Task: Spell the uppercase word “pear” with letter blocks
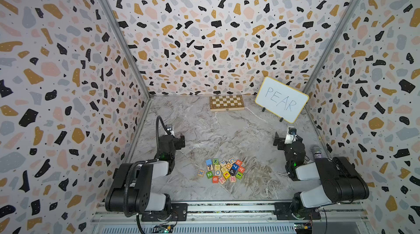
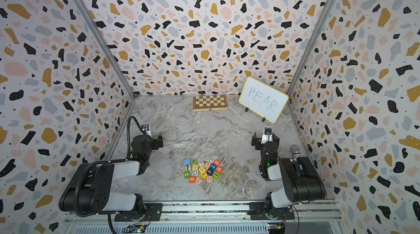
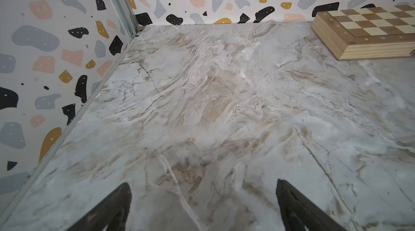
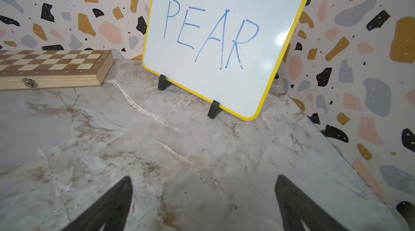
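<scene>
Several coloured letter and number blocks [image 1: 217, 173] lie bunched near the table's front middle. Among them a dark blue P block [image 2: 209, 171], a yellow E block [image 2: 203, 174], a red A block [image 2: 219, 169] and an orange R block [image 2: 217, 162] can be made out. To the left of the cluster, well clear of it, my left gripper stands open and empty over bare marble. My right gripper, off to the right of the blocks, is also open with only tabletop showing between its fingers. Neither wrist view shows a block.
A whiteboard [image 4: 224, 36] reading PEAR stands at the back right. Against the back wall lies a wooden chessboard box [image 1: 226, 108]. A microphone-like object [image 2: 296, 151] sits beside the right arm. The table's middle, between chessboard and blocks, is bare.
</scene>
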